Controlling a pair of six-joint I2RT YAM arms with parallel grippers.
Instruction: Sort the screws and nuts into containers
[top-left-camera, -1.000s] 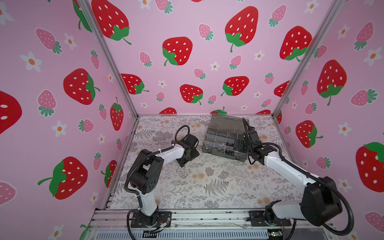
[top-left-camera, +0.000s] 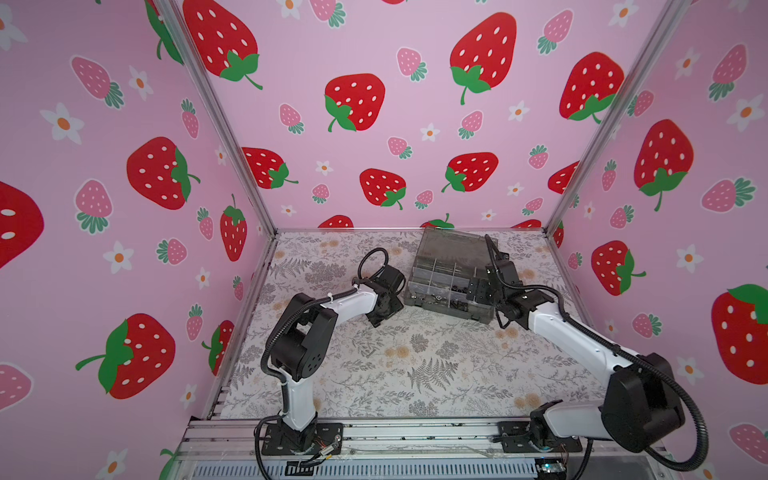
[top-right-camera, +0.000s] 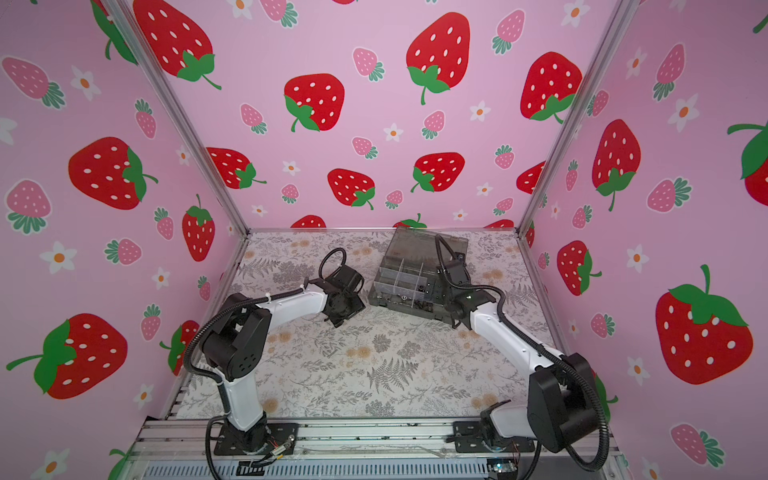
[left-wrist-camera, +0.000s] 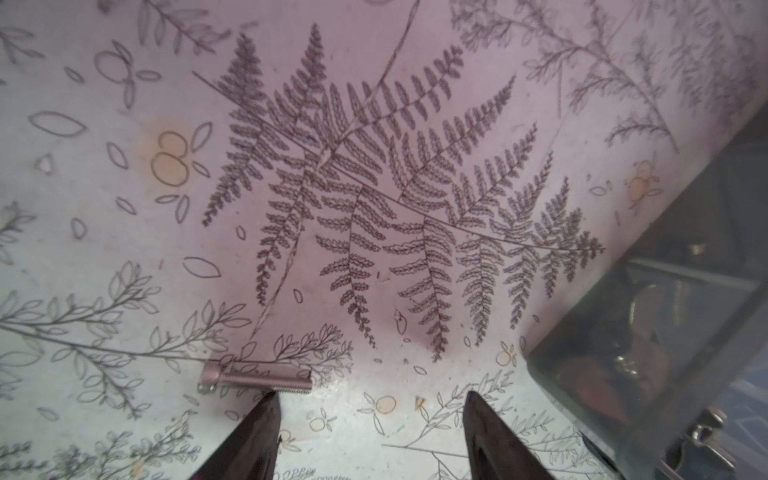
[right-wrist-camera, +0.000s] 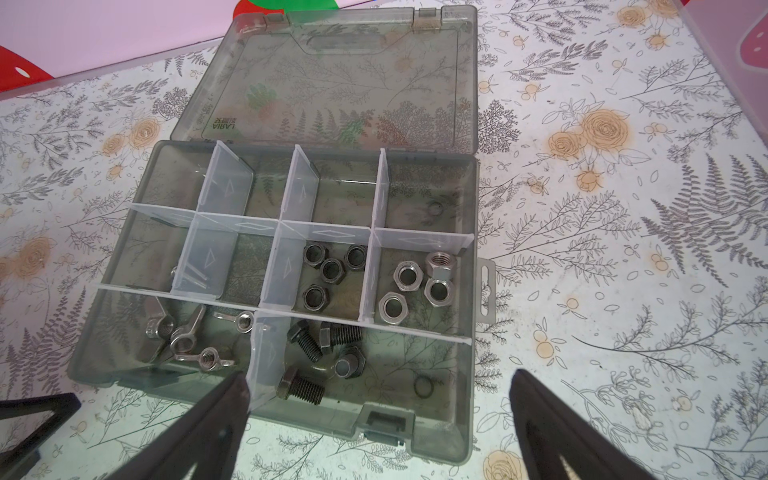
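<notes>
In the left wrist view, a silver bolt lies flat on the patterned table, clear of the box. My left gripper stands part open with nothing between its fingers; the bolt is just beyond and left of its left finger. The grey divided box has its lid laid back. Inside are wing nuts, dark nuts, silver nuts and dark bolts, each kind in its own compartment. My right gripper is open and empty above the box's front side.
The open lid rests on the table behind the box. In the left wrist view the box wall rises close on the right. The table's front part is bare.
My left gripper has moved a little to the right, closer to the box. The right arm and the box have stayed where they were.
</notes>
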